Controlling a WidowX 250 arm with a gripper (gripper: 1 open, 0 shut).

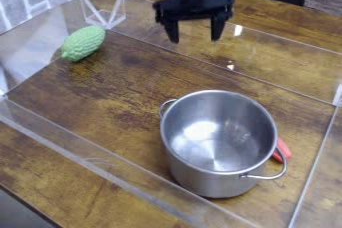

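Observation:
My dark gripper (191, 24) hangs over the back middle of the wooden surface, open, with nothing visible between its fingers. A green bumpy vegetable (83, 43) lies at the left. A large steel pot (218, 142) with two handles stands empty at the front right, and a red object (282, 148) lies partly hidden beside its right side.
Clear plastic walls (80, 147) surround the work area. The bare wood (120, 92) in the middle and left is free. A grey brick wall with white mortar lines stands at the back left.

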